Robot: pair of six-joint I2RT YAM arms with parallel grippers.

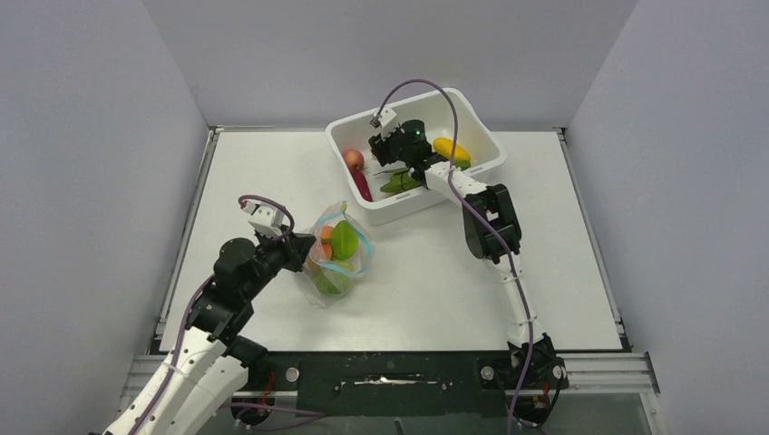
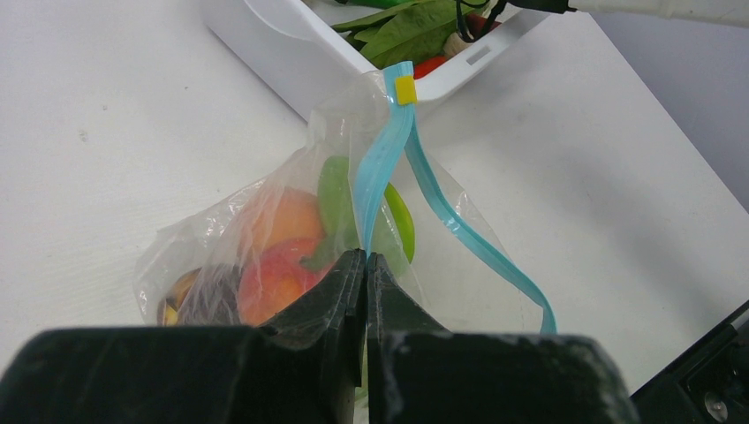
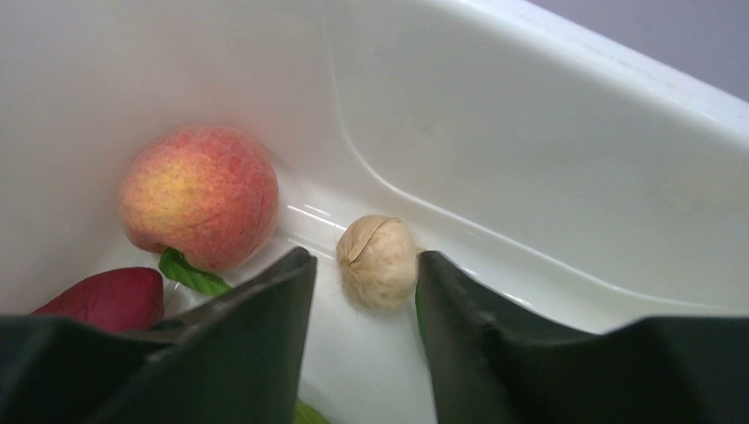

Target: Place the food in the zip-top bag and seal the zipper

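Observation:
The clear zip bag (image 1: 335, 272) stands on the table holding fruit and green produce, its blue zipper (image 2: 437, 190) spread open, with a yellow slider (image 2: 405, 90). My left gripper is shut at the bag's left side, on the zipper edge. Inside the white bin, my right gripper is part open above a small pale, papery round item (image 3: 371, 252). A peach (image 3: 199, 194) and a dark red vegetable (image 3: 102, 300) lie left of it.
The bin (image 1: 390, 208) at the back also holds a yellow vegetable (image 1: 451, 149) and leafy greens. Table space (image 1: 562, 254) is clear on the right and front.

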